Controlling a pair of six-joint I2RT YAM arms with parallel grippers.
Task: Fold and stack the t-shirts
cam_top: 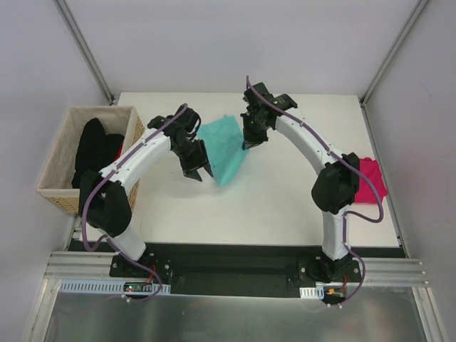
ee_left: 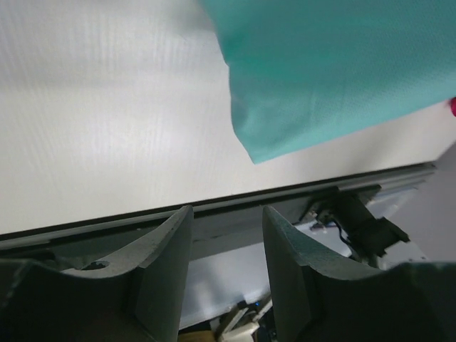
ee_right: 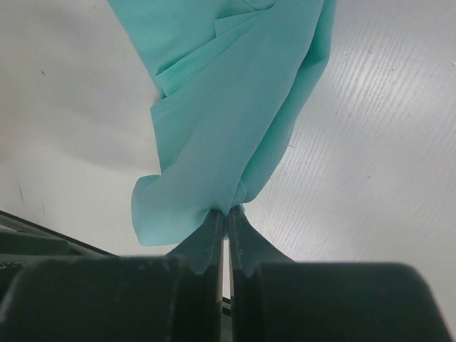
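A teal t-shirt (cam_top: 226, 146) hangs in part above the middle of the table, its far part lying on the surface. In the right wrist view my right gripper is shut on the bunched edge of the teal cloth, whose folds run away from the fingertips. To the left, my left gripper (cam_top: 199, 174) stands open. Nothing is between its fingers in the left wrist view, and a loose corner of the shirt lies beyond them, apart. A folded red shirt (cam_top: 370, 182) rests at the table's right edge.
A wicker basket (cam_top: 53, 167) with black and red cloth inside stands at the left, close by the left arm. White table (cam_top: 242, 221) is bare in front of the shirt and on its right.
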